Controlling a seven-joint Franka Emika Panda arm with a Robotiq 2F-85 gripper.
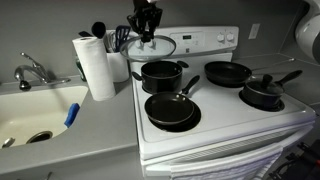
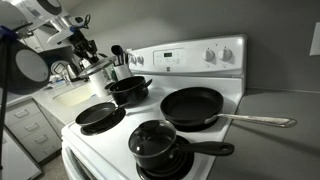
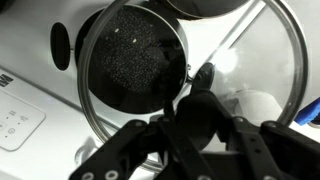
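A clear glass lid (image 1: 160,50) with a metal rim hangs above the back left of the stove, with my gripper (image 1: 146,36) shut on its dark knob (image 3: 200,115). Through the glass in the wrist view shows a black speckled pot (image 3: 130,60), uncovered. That pot (image 1: 162,76) sits on the back left burner, lower than the lid and apart from it. In exterior view 2 the lid (image 2: 97,68) appears tilted, near the utensils behind it.
A black pan (image 1: 170,108) occupies the front left burner, another pan (image 1: 228,73) the back right. A lidded saucepan (image 1: 263,93) stands front right. Left of the stove are a paper towel roll (image 1: 96,68), a utensil holder (image 1: 118,66) and the sink (image 1: 35,112); the front counter is clear.
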